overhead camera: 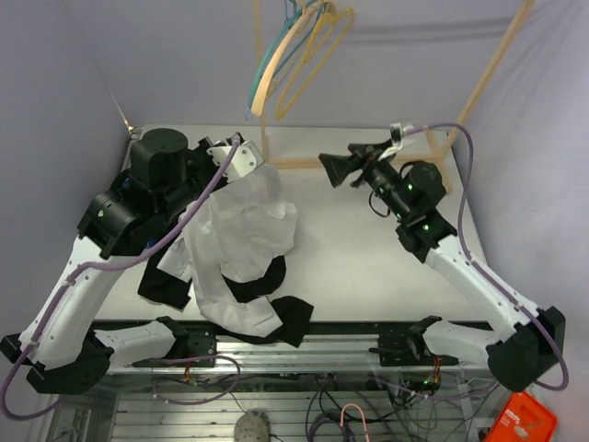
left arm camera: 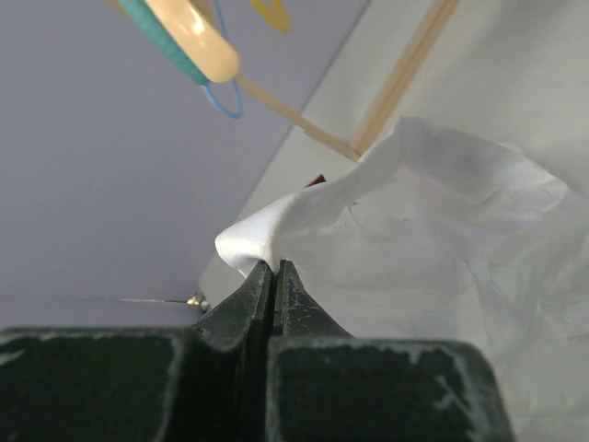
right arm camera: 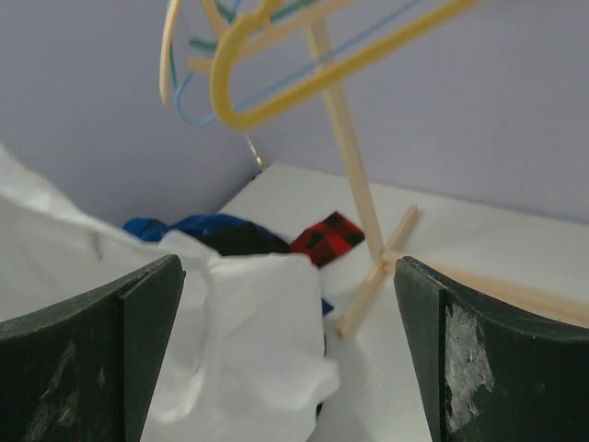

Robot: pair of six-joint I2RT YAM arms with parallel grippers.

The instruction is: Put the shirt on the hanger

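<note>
The white shirt [overhead camera: 235, 239] hangs from my raised left gripper, its lower part lying on the table. In the left wrist view the fingers are shut on a corner of its fabric [left arm camera: 442, 239]. Above and ahead are the rack's hangers: a wooden hanger [overhead camera: 270, 78], a teal one beside it, and a yellow hanger [overhead camera: 317, 60]. My right gripper stands open and empty to the right of the shirt, the yellow hanger [right arm camera: 322, 83] crossing high in its view. None of the hangers carries a garment where visible.
Dark clothes [overhead camera: 166, 281] lie under and beside the shirt; a red plaid piece [right arm camera: 327, 239] and blue cloth show behind it. The wooden rack base [overhead camera: 368, 161] runs along the back. Right of the shirt, the table [overhead camera: 359, 276] is bare.
</note>
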